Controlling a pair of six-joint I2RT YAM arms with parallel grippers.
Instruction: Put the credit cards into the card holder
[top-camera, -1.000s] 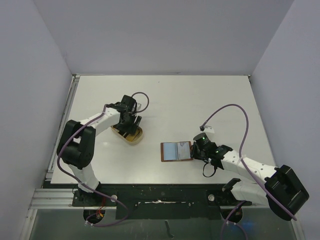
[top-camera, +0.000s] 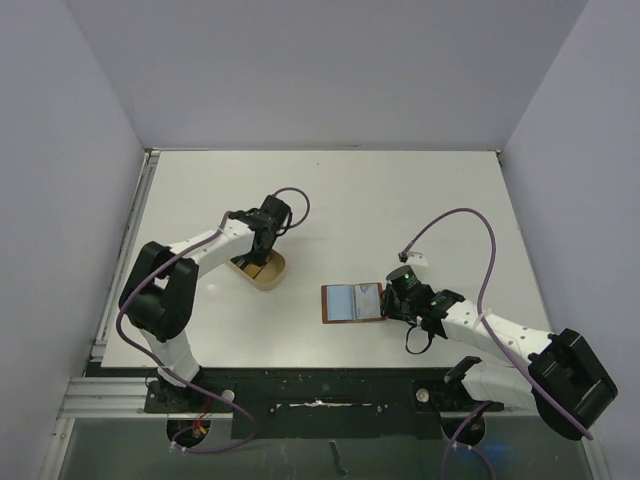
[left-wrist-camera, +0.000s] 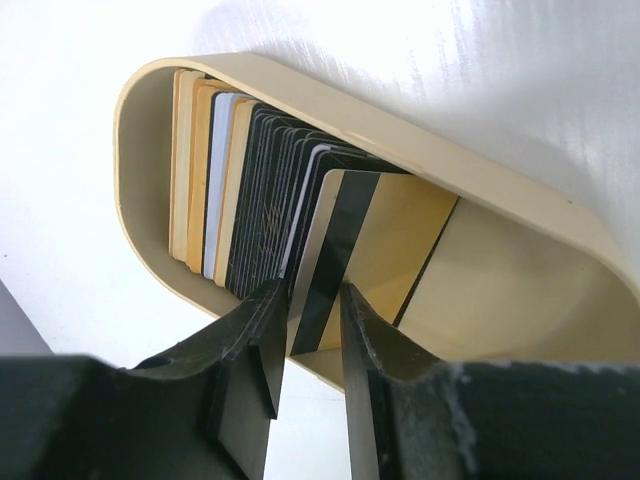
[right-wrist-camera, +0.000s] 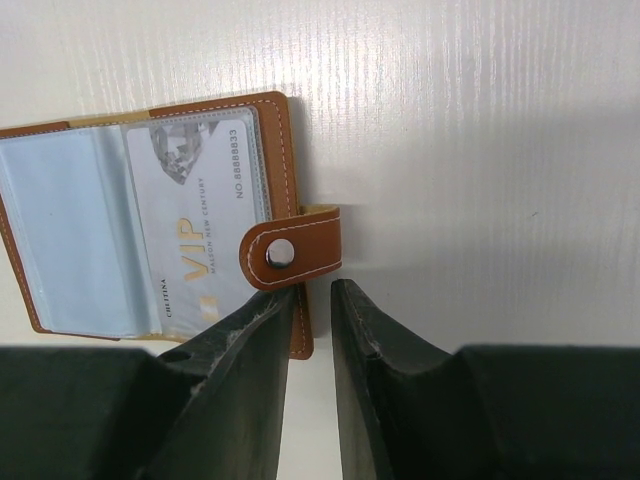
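A tan oval box fills much of the left wrist view, with a row of credit cards standing on edge in it. My left gripper reaches in at the near rim, its fingers part open on either side of the front gold card with a black stripe. Whether they touch that card I cannot tell. The brown card holder lies spread open on the table, a white VIP card in its right sleeve. My right gripper is shut on the holder's right edge, near the snap strap.
The white table is clear behind the holder and between it and the box. Both arms come in from the near side, thin cables looping over them.
The left gripper's fingers have come closer together over the box, and the arm has shifted slightly to the right. The right arm and holder look unmoved.
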